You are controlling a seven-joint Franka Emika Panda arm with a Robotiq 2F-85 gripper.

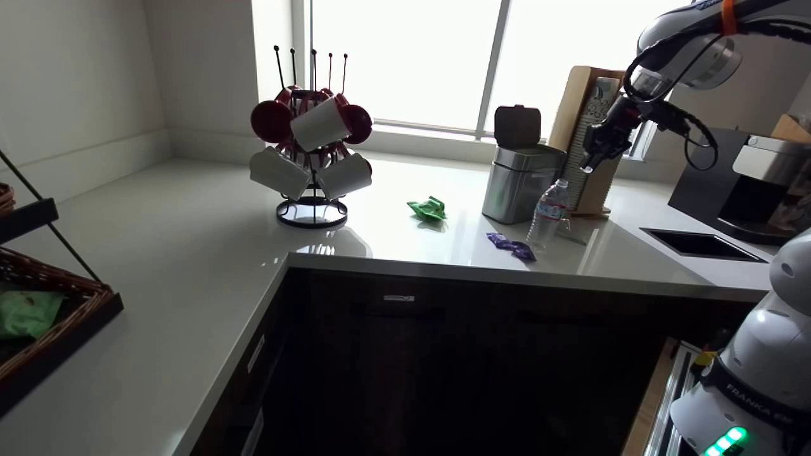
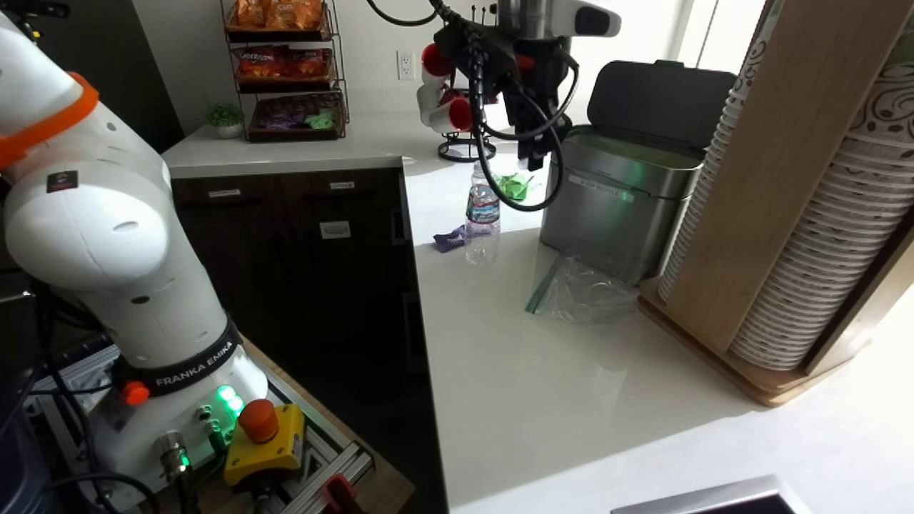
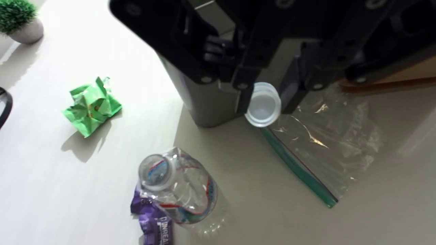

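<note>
Between its fingertips my gripper is shut on a small white bottle cap, its hollow side showing in the wrist view. A clear plastic bottle with a red and blue label and a bare neck stands upright on the counter, apart from the gripper and below it. In exterior view 1 my gripper is raised above and to the right of that bottle, in front of the cup holder. The steel bin stands beside it with its lid up.
Around the bottle lie a purple wrapper, a crumpled green wrapper and a clear zip bag. A wooden cup holder stands past the bin. The mug rack is farther left, with bare counter around it.
</note>
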